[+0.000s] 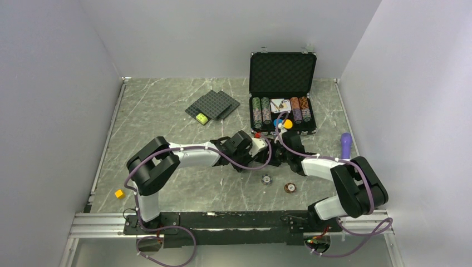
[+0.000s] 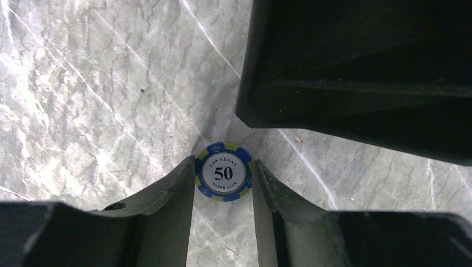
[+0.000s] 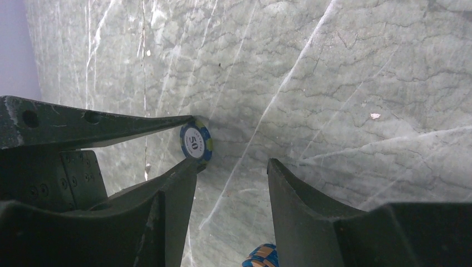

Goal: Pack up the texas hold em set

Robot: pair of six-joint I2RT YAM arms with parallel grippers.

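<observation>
A blue 50 poker chip is held between the fingertips of my left gripper, above the table; the right wrist view shows the same chip (image 3: 195,140) between the left fingers. My right gripper is open over bare marble, with a blue-and-orange chip or stack (image 3: 259,257) low behind its fingers. The open black case (image 1: 283,75) at back right holds rows of chips (image 1: 256,111), cards (image 1: 280,104) and round blue and yellow pieces.
Two loose chips (image 1: 266,179) (image 1: 290,188) lie at front right. Dark padded mats (image 1: 211,104) with a yellow-green block (image 1: 201,118) lie at back centre. A yellow cube (image 1: 119,193) is at left, a purple object (image 1: 345,146) at right.
</observation>
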